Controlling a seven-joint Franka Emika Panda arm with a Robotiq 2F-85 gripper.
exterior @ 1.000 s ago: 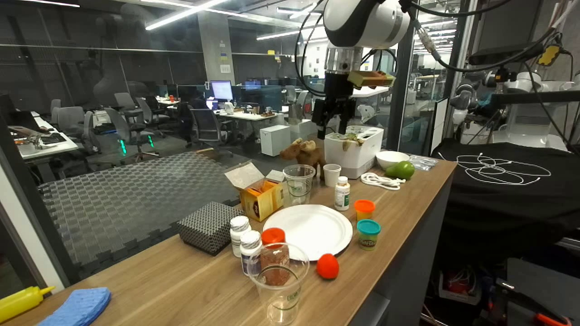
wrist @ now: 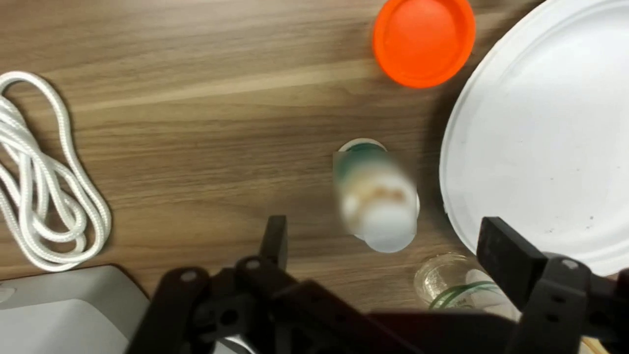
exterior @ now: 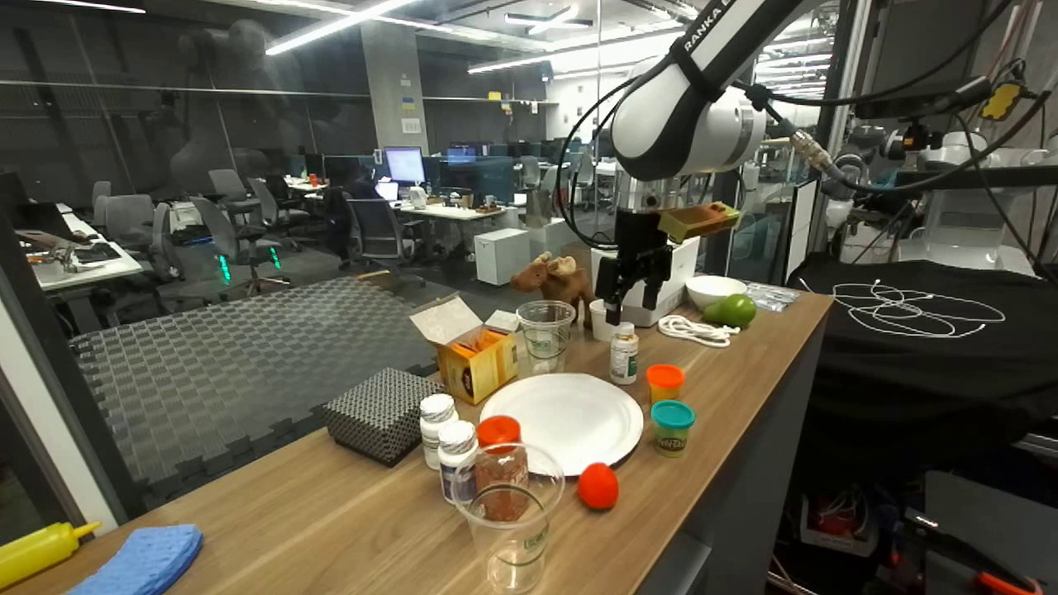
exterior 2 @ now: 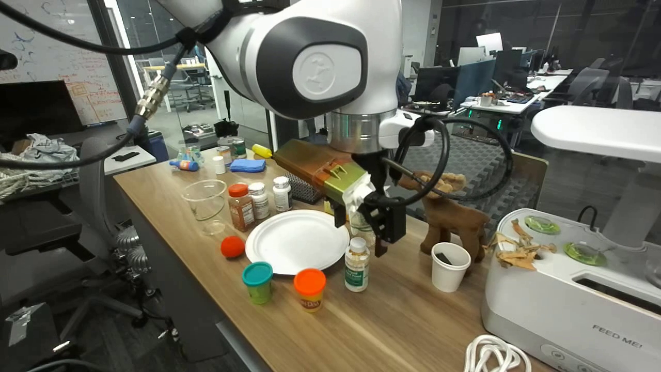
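Note:
Below my gripper stands a white pill bottle (wrist: 386, 221) with a green label, upright on the wood; part of it is blurred in the wrist view. The fingers are spread wide, with a black finger (wrist: 274, 242) to the left of the bottle and the other to its right. In exterior view 2 my gripper (exterior 2: 359, 235) hangs over the table close above and behind the bottle (exterior 2: 357, 266). Nothing is held. From exterior view 1 the fingers are seen just above the bottle (exterior: 624, 355).
A white plate (exterior 2: 297, 238) lies beside the bottle. Orange-lidded (exterior 2: 310, 288) and teal-lidded tubs (exterior 2: 257, 282) stand in front. Close by are a clear cup (exterior: 545, 342), a paper cup (exterior 2: 450, 266), a toy moose (exterior 2: 455, 217), a white planter (exterior 2: 557, 310) and a coiled cord (wrist: 44, 177).
My gripper has come down from above the planter toward the bottle, tilting a little. The objects on the table have not moved.

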